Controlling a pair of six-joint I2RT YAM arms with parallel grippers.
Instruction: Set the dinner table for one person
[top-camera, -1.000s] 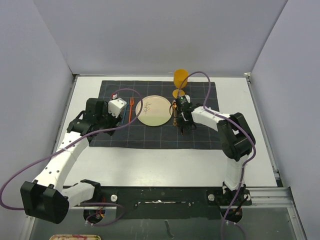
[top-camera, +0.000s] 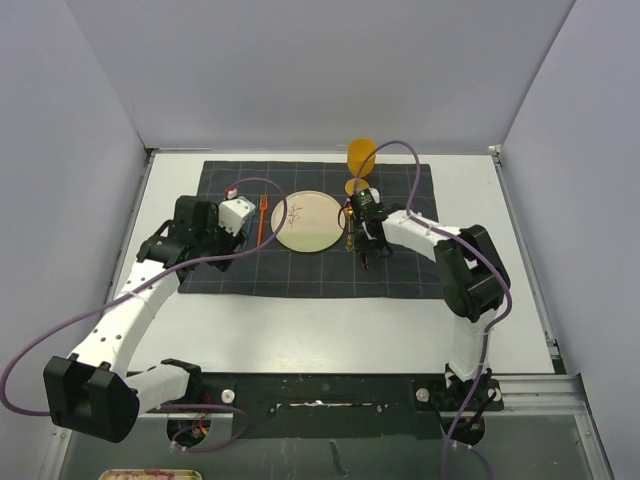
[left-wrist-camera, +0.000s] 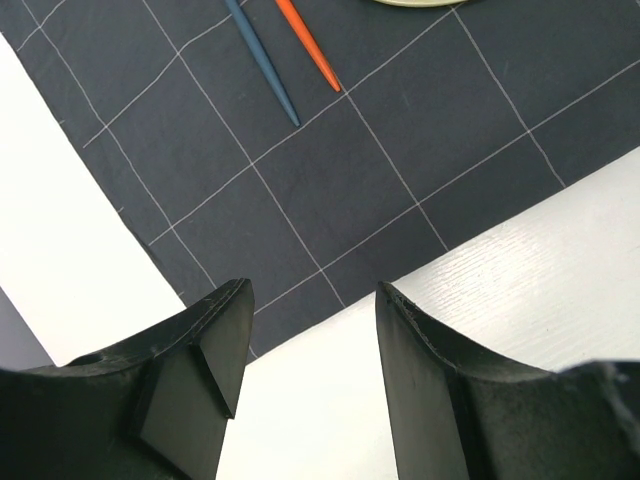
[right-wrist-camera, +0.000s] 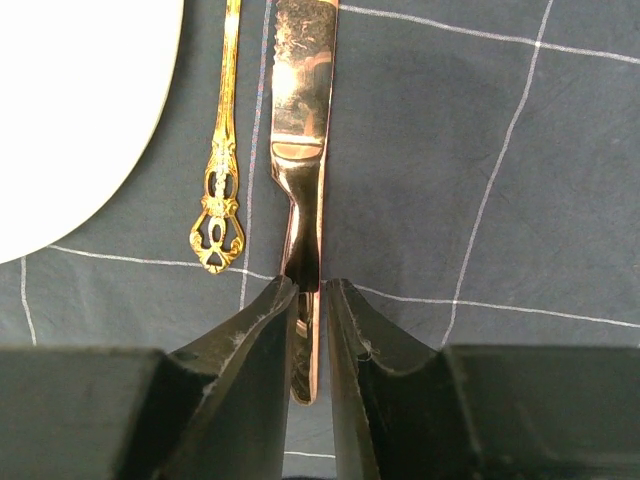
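In the right wrist view a shiny copper knife (right-wrist-camera: 300, 110) lies on the dark mat beside an ornate gold utensil (right-wrist-camera: 217, 205). My right gripper is down at the knife's handle, its slightly parted fingers on either side. A narrow gap shows beside the handle. The white plate (right-wrist-camera: 75, 110) lies to the left. Over the mat's left front edge my left gripper stands open and empty. Ahead of it are the ends of a blue utensil (left-wrist-camera: 262, 62) and an orange fork (left-wrist-camera: 308, 45). From the top, the plate (top-camera: 308, 222) sits mid-mat.
A yellow cup (top-camera: 361, 156) stands at the mat's back edge, behind the right gripper. Purple cables (top-camera: 130, 295) loop over both arms. The dark mat's front strip (top-camera: 300, 281) and the white table (top-camera: 300, 335) before it are clear.
The right gripper has shifted very slightly, and a little more of the knife's end shows from above. The left arm's lower part has moved slightly to the right.
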